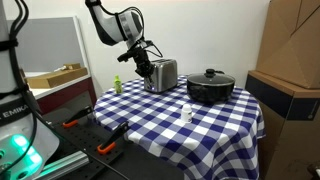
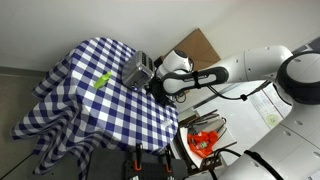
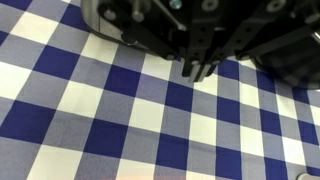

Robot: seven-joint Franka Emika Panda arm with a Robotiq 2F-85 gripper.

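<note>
In exterior view 1 my gripper (image 1: 150, 82) is low, in front of the silver toaster (image 1: 165, 70). The wrist view shows the gripper pointing at the blue-and-white checked cloth, its fingers shut together and nothing visible between them. In exterior view 2 the toaster (image 2: 136, 69) stands close to the gripper; whether they touch I cannot tell. A black lidded pot (image 1: 211, 88) sits to the right of the toaster. Part of the pot (image 3: 292, 58) also appears at the right of the wrist view.
A small white capped bottle stands on the near part of the checked tablecloth (image 1: 150, 120). A green bottle-like item (image 1: 117, 84) is at the left, seen also as a green object (image 2: 103, 80). Cardboard boxes (image 1: 287, 90) rise at the right. The cloth's middle is mostly clear.
</note>
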